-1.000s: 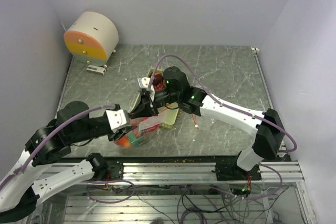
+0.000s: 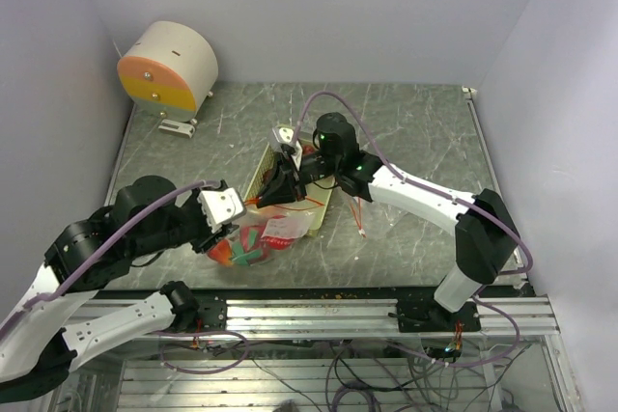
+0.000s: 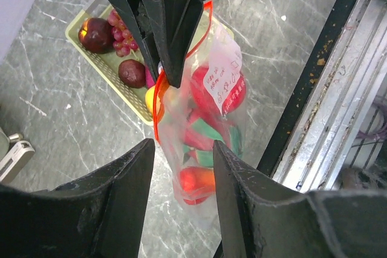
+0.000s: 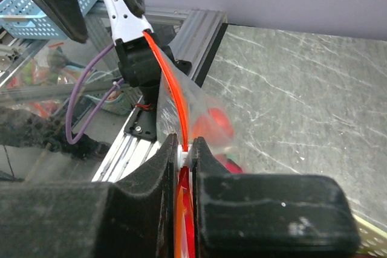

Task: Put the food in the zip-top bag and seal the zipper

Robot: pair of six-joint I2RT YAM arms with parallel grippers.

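The clear zip bag (image 3: 202,149) with an orange zipper strip (image 3: 156,113) holds red, green and orange food items. My right gripper is shut on that zipper strip, seen running up from between its fingers in the right wrist view. My left gripper (image 2: 217,229) is beside the bag on the left; in the left wrist view its fingers (image 3: 130,197) are apart, in front of the bag, with no visible hold on it.
A yellow-green basket (image 3: 109,70) with fruit stands behind the bag. A cylindrical white box (image 2: 164,65) sits at the back left. The marble table is clear at the right. A metal rail (image 2: 290,315) runs along the front edge.
My right gripper moved up and rightward in the top view since one second ago, with the bag's strip. My left gripper moved up.
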